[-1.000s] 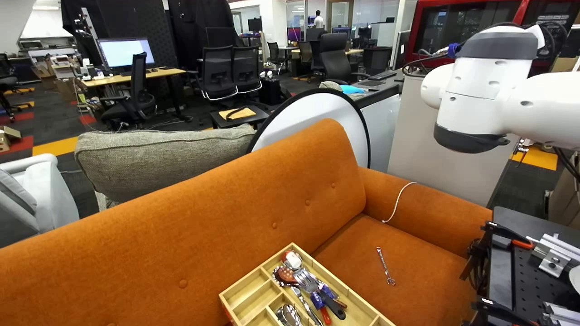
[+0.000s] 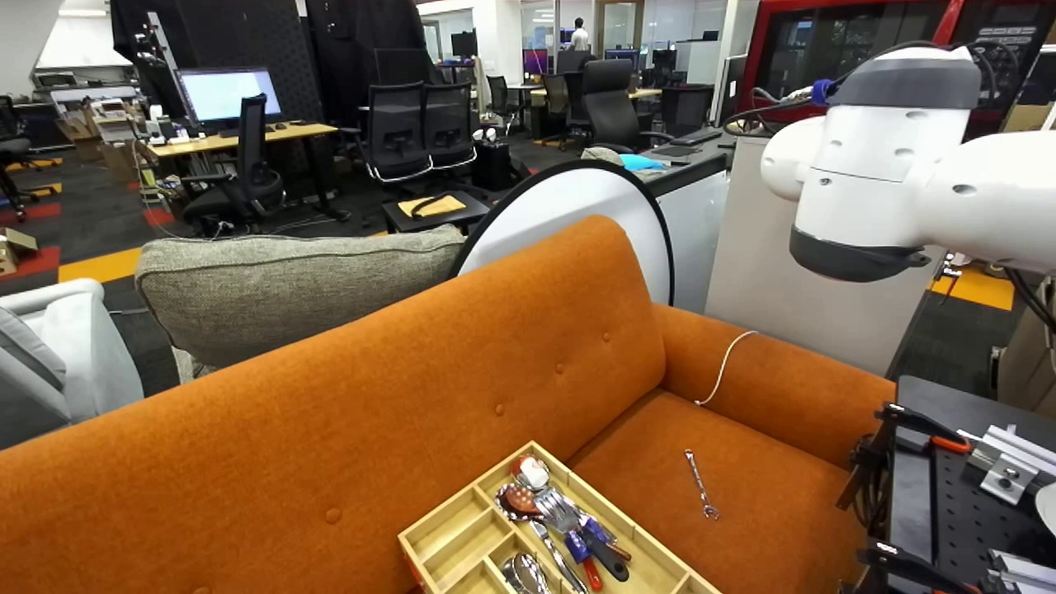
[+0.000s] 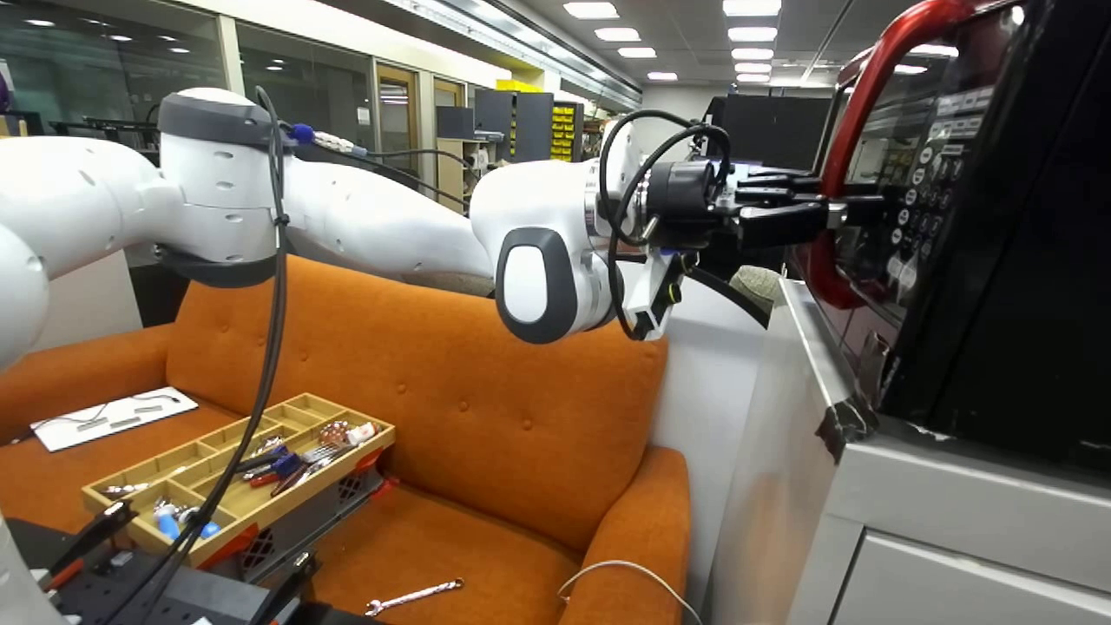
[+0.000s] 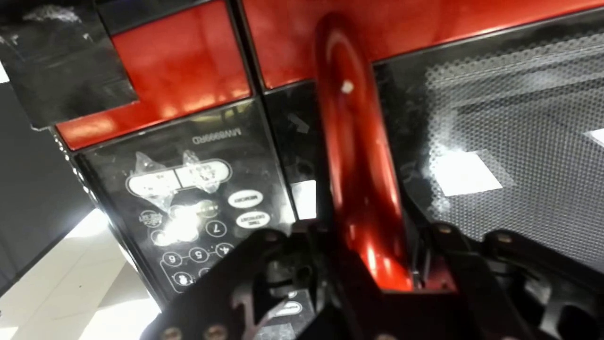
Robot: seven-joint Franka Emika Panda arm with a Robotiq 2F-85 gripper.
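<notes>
A red, glossy microwave handle [image 4: 359, 141] runs down the middle of the wrist view to my gripper. The gripper is shut on the handle, one finger on each side. From the side, in exterior view 2, the black gripper [image 3: 833, 203] reaches across the curved red handle [image 3: 838, 156]. The microwave [image 3: 1000, 302] is black with a red frame and stands on a grey cabinet. Its door window [image 4: 521, 153] and keypad [image 4: 209, 215] lie on either side of the handle. In exterior view 1 the gripper is hidden behind the arm.
Below the arm is an orange sofa [image 3: 469, 375] bearing a wooden utensil tray [image 3: 302, 401] and a wrench [image 3: 417, 595]. The grey cabinet [image 3: 937, 490] supports the microwave. A round white reflector [image 2: 584, 198] leans behind the sofa. Open air surrounds the forearm.
In exterior view 1 the arm's elbow has shifted very slightly. The sofa, tray and wrench are where they were.
</notes>
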